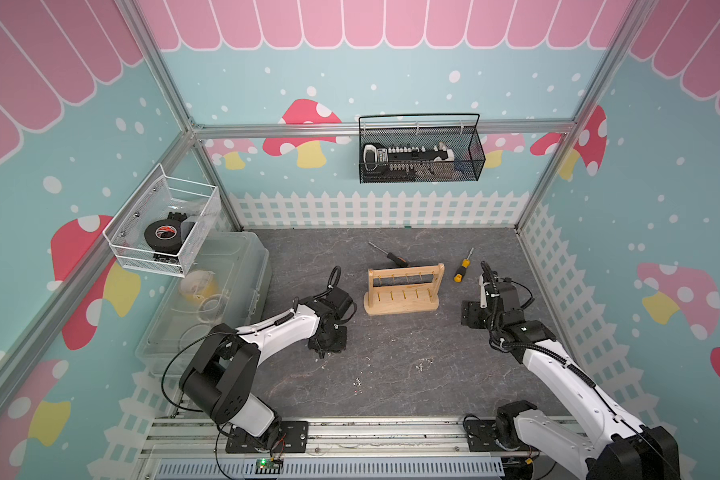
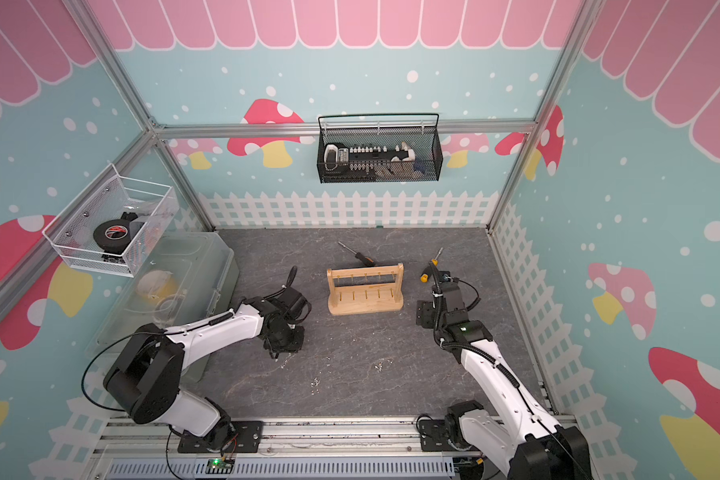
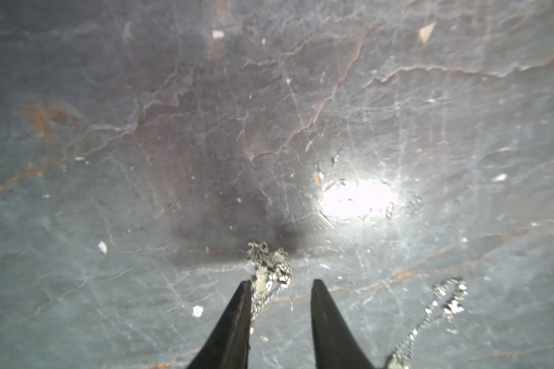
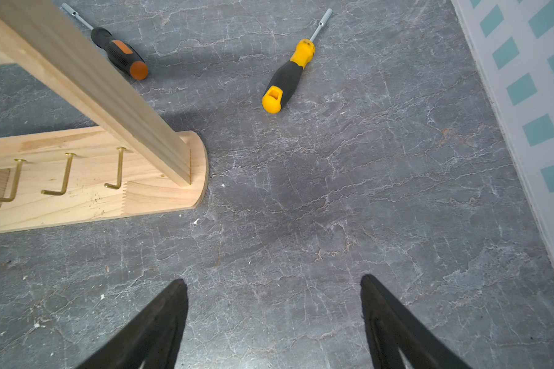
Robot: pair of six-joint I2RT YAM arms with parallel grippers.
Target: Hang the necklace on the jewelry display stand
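Observation:
My left gripper is low over the grey tabletop with its fingers open. A silver necklace lies bunched on the table at its fingertips, with part of it trailing down behind the left finger. A second chain lies to the right in the left wrist view. The wooden display stand stands near the middle of the table, with small brass hooks visible in the right wrist view. My right gripper is open above bare table to the right of the stand, holding nothing.
Two screwdrivers lie behind the stand. A translucent lidded bin takes up the left side. Wire baskets hang on the left and back walls. More small chains lie on the front of the table, which is otherwise clear.

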